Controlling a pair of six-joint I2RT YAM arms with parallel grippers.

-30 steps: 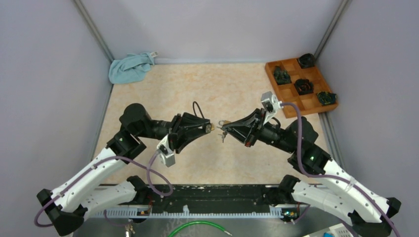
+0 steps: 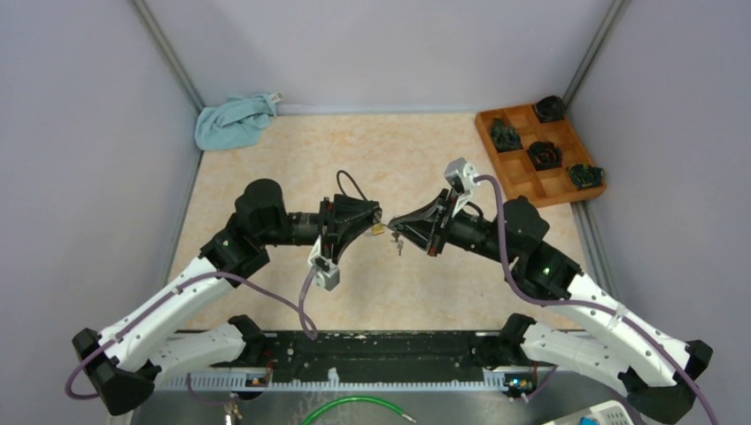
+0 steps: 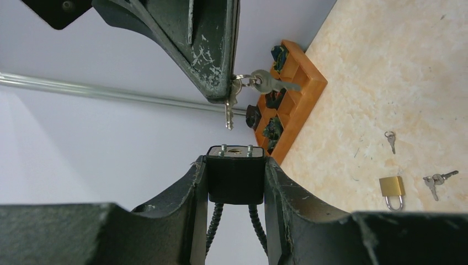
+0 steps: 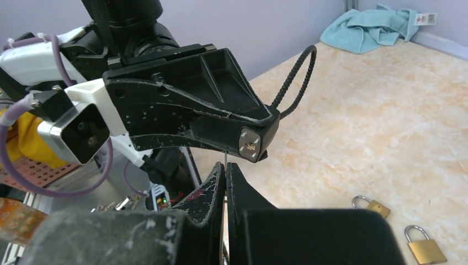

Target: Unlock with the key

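Observation:
A black lock body [image 3: 236, 182] with a metal keyhole face and a braided cable loop is between the fingers of my left gripper, which is shut on it. In the right wrist view the lock's keyhole face [image 4: 250, 144] points toward my right gripper. That gripper is shut, with a thin key tip [image 4: 225, 158] sticking out between its fingers. Seen from the left wrist, more keys [image 3: 267, 81] dangle on a ring beside the right fingertips. The key tip is near the lock, left of its face; whether they touch, I cannot tell.
Brass padlocks [image 4: 425, 251] and loose keys [image 3: 436, 181] lie on the table beneath the grippers. A wooden divided tray [image 2: 529, 181] sits at the back right, a blue cloth [image 2: 235, 124] at the back left. Much of the tabletop is bare.
The right gripper has moved a little left, so the two tips are closer together.

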